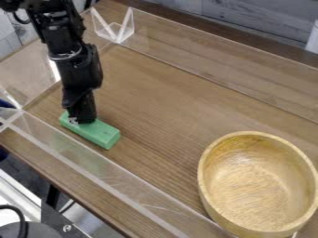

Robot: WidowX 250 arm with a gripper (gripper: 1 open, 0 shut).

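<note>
My black gripper (pixel 80 116) points down onto the left end of a green block (pixel 99 134), which lies on the wooden table in the left part of the view. The fingertips are at or just over the block's top; the dark fingers look shut, and whether they touch it is unclear.
A large pale yellow bowl (pixel 255 181) stands at the front right. Clear plastic walls edge the table (pixel 187 93) at the left and front, with a black cable at lower left. The middle and back of the table are bare.
</note>
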